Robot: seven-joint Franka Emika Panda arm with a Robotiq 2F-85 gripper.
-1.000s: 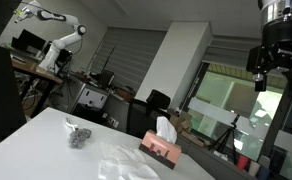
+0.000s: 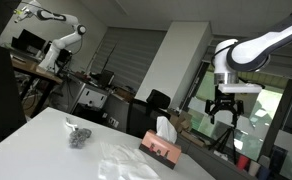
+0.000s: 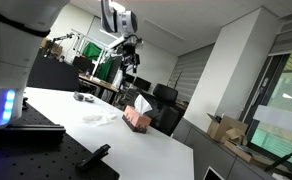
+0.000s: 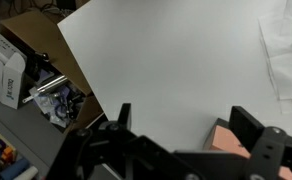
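High over the right side of the white table, my gripper (image 2: pixel 226 108) points down, well clear of everything on it. In the wrist view the two fingers of my gripper stand wide apart, open, with tabletop and a corner of the tissue box between them. A pinkish-brown tissue box (image 2: pixel 160 149) has a white tissue (image 2: pixel 166 130) sticking up from its top. Part of this box (image 4: pixel 226 139) also shows beyond the right finger, the rest hidden by the gripper. A white cloth or tissue (image 2: pixel 126 163) lies flat near the box. Farther left sits a grey crumpled thing (image 2: pixel 79 137).
Beside the table, the wrist view shows an open cardboard box (image 4: pixel 48 45) and a bag of small items (image 4: pixel 56 102). A dark chair (image 2: pixel 158 101) stands behind the table. Much of the white tabletop (image 4: pixel 166 55) is clear.
My arm has swung left and away from the camera, bringing the gripper nearer to above the tissue box. The box, cloth and grey thing have stayed in place.
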